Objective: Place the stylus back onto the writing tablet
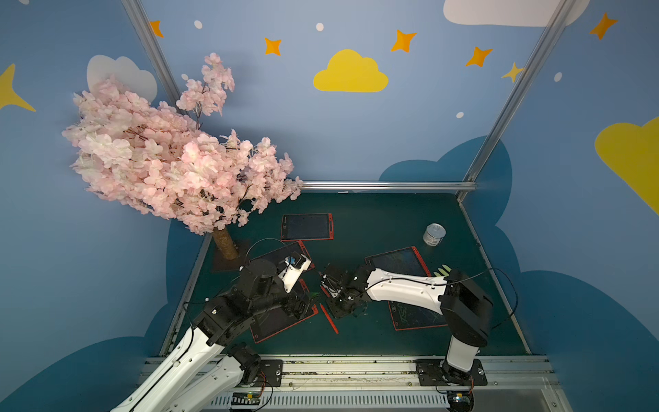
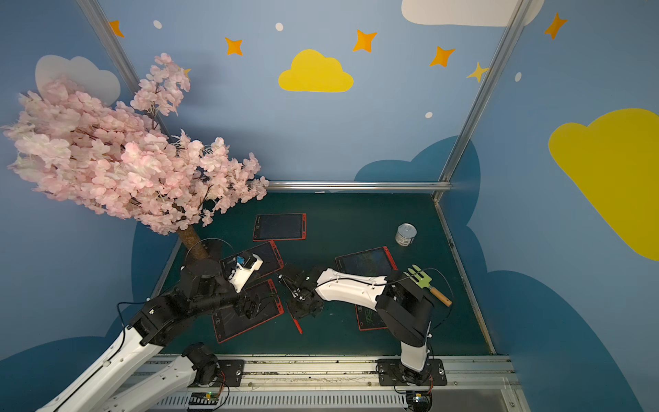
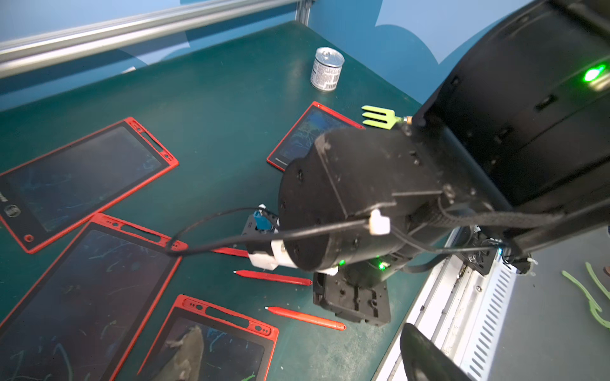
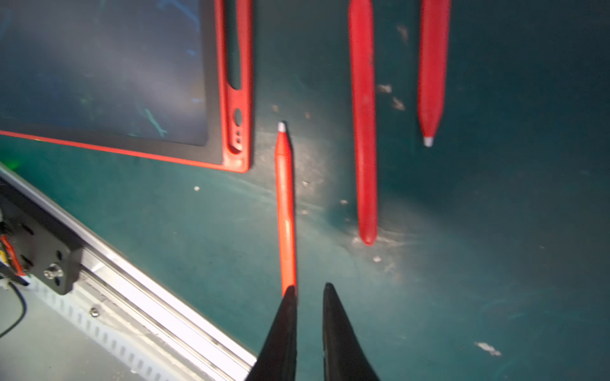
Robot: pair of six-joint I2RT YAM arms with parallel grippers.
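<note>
Three red styluses lie on the green table in the right wrist view: a lower left one (image 4: pixel 285 209), a middle one (image 4: pixel 364 139) and a right one (image 4: pixel 433 70). My right gripper is over them, fingers part open, one fingertip overlapping the lower left stylus's end, nothing clearly between them. A red-framed writing tablet (image 4: pixel 239 120) lies beside the styluses. In the top left view my left gripper (image 1: pixel 298 305) hovers above the left-hand tablets; its fingers are hard to see there but show, wide open, at the bottom of the left wrist view.
A small tablet (image 1: pixel 307 226) lies at the back, another (image 1: pixel 391 261) under the right arm. A can (image 1: pixel 433 234) and green fork (image 2: pixel 418 276) are at the right. The pink blossom tree (image 1: pixel 224 244) fills the back left. The back middle of the table is clear.
</note>
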